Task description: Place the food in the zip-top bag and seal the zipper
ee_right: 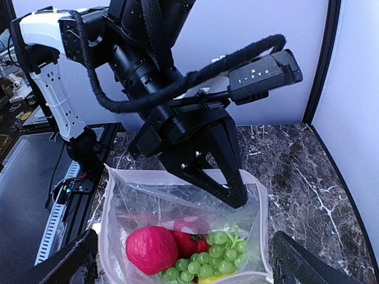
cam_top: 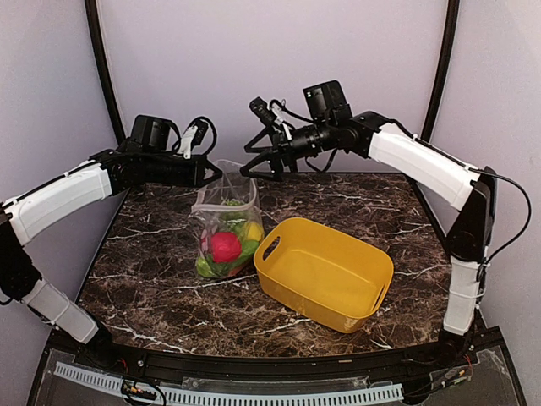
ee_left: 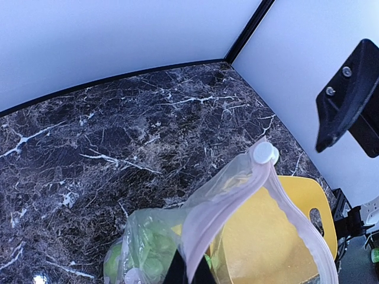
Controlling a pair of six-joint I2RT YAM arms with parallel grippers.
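Note:
The clear zip top bag [cam_top: 203,222] stands upright on the table with its mouth spread apart. Shut on its rim at the left is my left gripper [cam_top: 220,175]. Inside the bag, in the right wrist view, green grapes [ee_right: 207,262] lie beside a round red food [ee_right: 151,249]; some yellow shows under them. A white slider [ee_left: 263,153] sits on the bag's rim in the left wrist view. Over the mouth, my right gripper [cam_top: 246,161] stands open and empty, its fingers [ee_right: 299,266] spread wide on either side of the bag.
An empty yellow basket [cam_top: 325,264] stands right of the bag, close against it. Dark marble table [cam_top: 338,199] lies bare behind the basket and in front of the bag. The left arm [ee_right: 177,124] reaches in from the left to the bag's rim.

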